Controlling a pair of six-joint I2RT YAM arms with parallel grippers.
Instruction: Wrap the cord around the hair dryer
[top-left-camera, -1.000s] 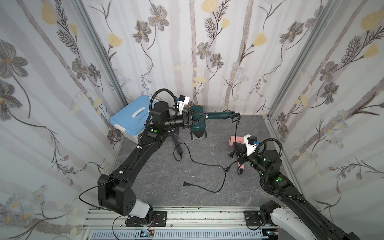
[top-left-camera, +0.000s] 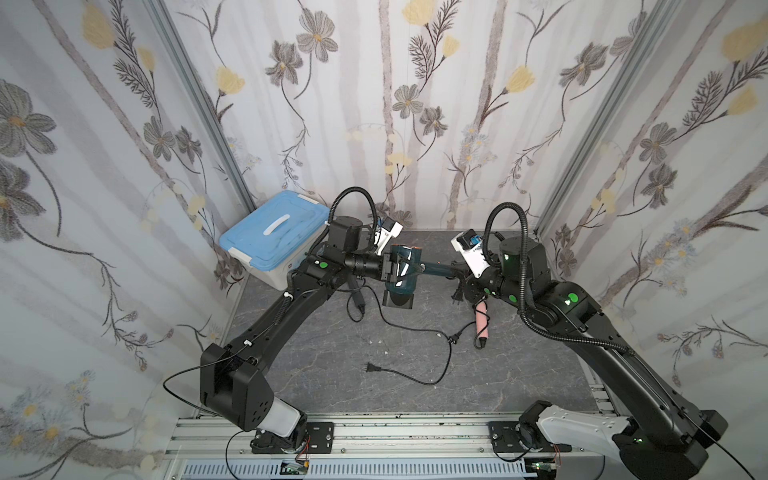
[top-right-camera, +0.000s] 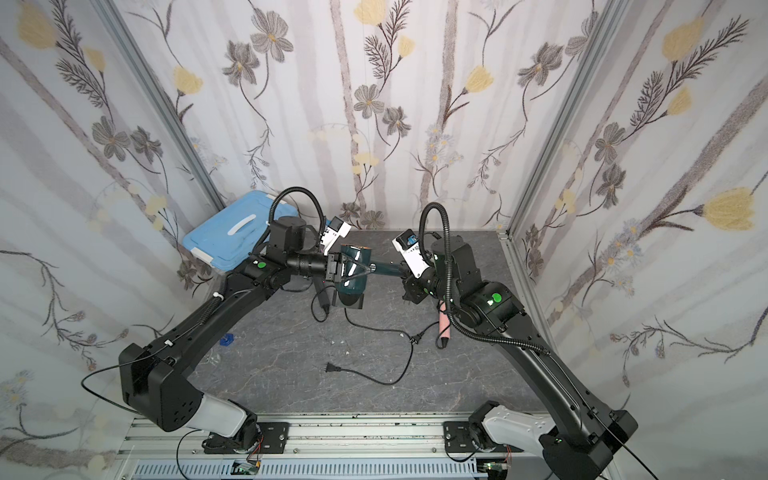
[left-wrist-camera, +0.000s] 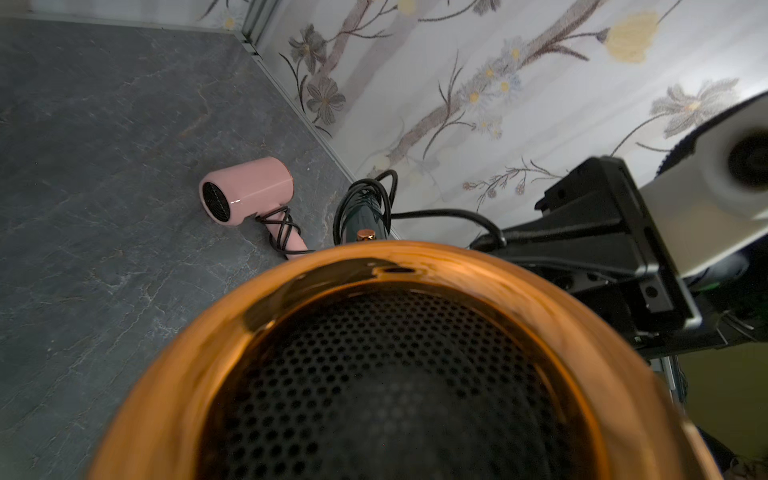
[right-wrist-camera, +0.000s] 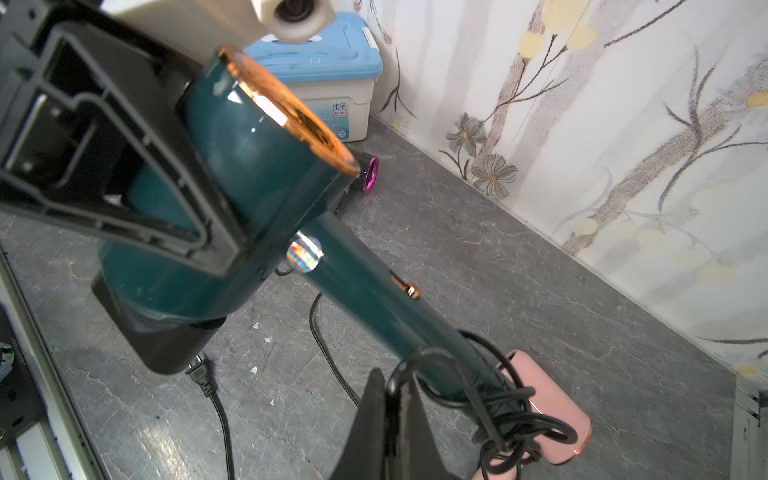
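A teal hair dryer (top-left-camera: 404, 268) with copper rims is held in the air by my left gripper (top-left-camera: 400, 266), whose fingers straddle its barrel. In the right wrist view its handle (right-wrist-camera: 352, 288) points down-right, with black cord (right-wrist-camera: 524, 424) looped loosely round the lower end. My right gripper is beside the handle's end, shut on a length of the cord, which rises from between its fingertips toward the loops. In the left wrist view the dryer's copper intake (left-wrist-camera: 392, 264) fills the foreground, with the coils behind it.
A pink dryer (left-wrist-camera: 248, 188) with wound cord lies at the right of the table. A lidded box (top-left-camera: 272, 232) stands back left. Another dark dryer (right-wrist-camera: 364, 174) lies near it. A loose cord and plug (top-left-camera: 373, 368) cross the middle floor.
My left gripper and the dryer have moved toward the front and lower in the top view. My right gripper has risen from near the pink dryer to the handle's end.
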